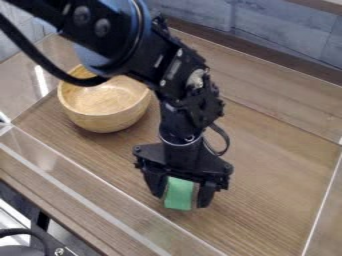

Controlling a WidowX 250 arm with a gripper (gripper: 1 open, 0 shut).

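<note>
A small green block [178, 196] lies on the wooden table near the front middle. My black gripper [181, 178] is low over it, open, with its fingers on either side of the block and partly covering it. Whether the fingers touch the block is unclear.
A wooden bowl [94, 101] sits at the back left, partly behind the arm. The table [270, 150] is clear to the right. A pale wall stands at the back, and a dark cable shows at the bottom left.
</note>
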